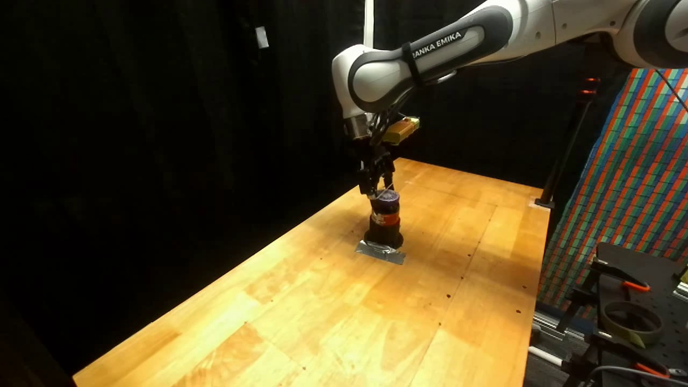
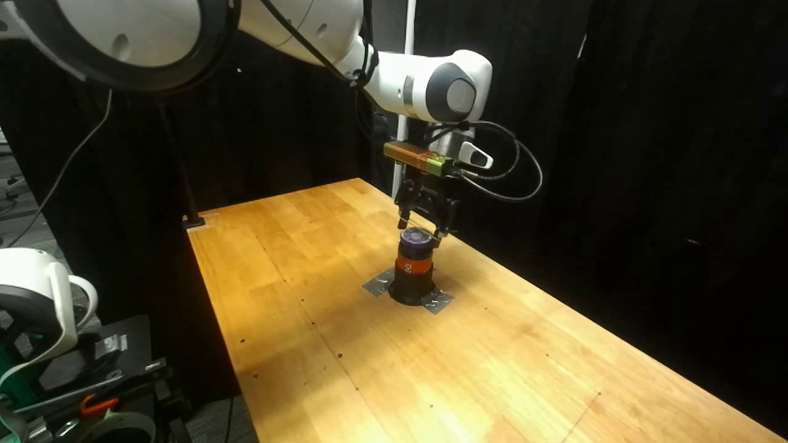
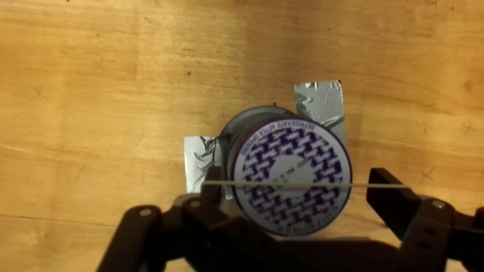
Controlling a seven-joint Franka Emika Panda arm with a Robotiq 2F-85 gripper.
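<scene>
A dark jar (image 1: 386, 218) with an orange-red band stands upright in a black round holder (image 2: 410, 298) taped to the table. Its lid (image 3: 293, 170), white with a purple pattern, faces up toward the wrist camera. Above the lid is my gripper, open, with its fingertips apart on either side of the lid in the wrist view. A thin tan band (image 3: 295, 184) is stretched straight between the fingertips and crosses over the lid. Whether the band touches the lid is not clear.
Silver tape (image 3: 323, 106) holds the base on two sides. The wooden table (image 1: 322, 309) is otherwise bare. A black post (image 1: 561, 155) rises at the table's far right corner, and a dark side bench (image 1: 645, 277) with tools stands off the table.
</scene>
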